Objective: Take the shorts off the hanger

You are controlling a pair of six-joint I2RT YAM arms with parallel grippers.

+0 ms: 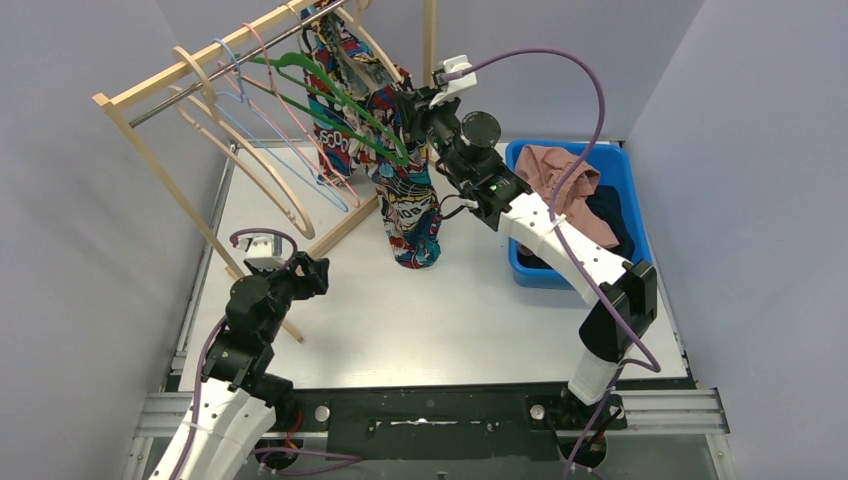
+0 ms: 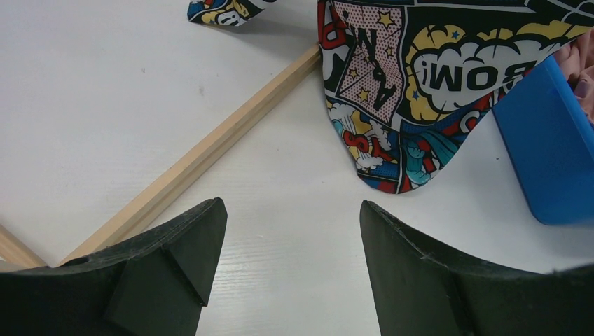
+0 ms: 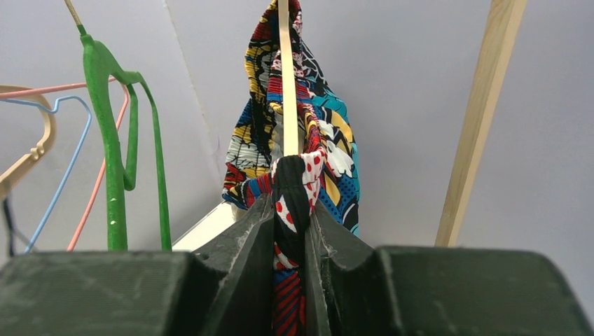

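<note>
The comic-print shorts [image 1: 410, 225] hang on a pale wooden hanger [image 3: 288, 91] near the rack's far end, one leg reaching down close to the white table. My right gripper is at the near end of that hanger, its fingers close together with the bunched waistband [image 3: 290, 183] filling the gap between them. Whether the hanger's tip is still inside the cloth there is hidden. At the front left, my left gripper stands open and empty, apart from the shorts' lower leg [image 2: 382, 150] in the left wrist view.
A green hanger hangs beside the shorts on the left, with pink, blue [image 1: 290, 145] and wooden ones beyond. A rack post [image 3: 483, 119] stands to the right of my right gripper. The blue bin [image 1: 640, 235] at the right holds clothes. The front of the table is clear.
</note>
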